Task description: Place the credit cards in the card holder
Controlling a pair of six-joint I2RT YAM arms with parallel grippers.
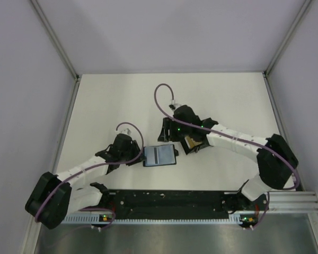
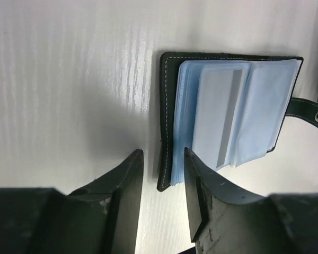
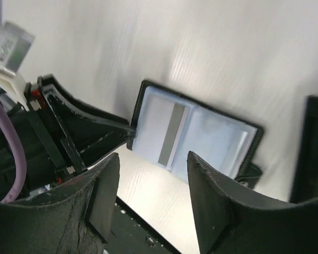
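The black card holder (image 2: 167, 121) lies flat on the table with pale sleeves (image 1: 159, 154) and a snap strap (image 2: 307, 112) on one side. My left gripper hovers at the holder's left edge, its fingers a little apart with that edge seen between them. My right gripper is above and right of the holder, fingers parted and empty. A dark case (image 1: 188, 148) with something tan in it lies right of the holder, mostly hidden under my right arm in the top view; whether it holds the credit cards I cannot tell.
The table (image 1: 111, 98) is bare at the back and at the right. Both arms take up the front left and right. A dark strip runs along the table's front edge.
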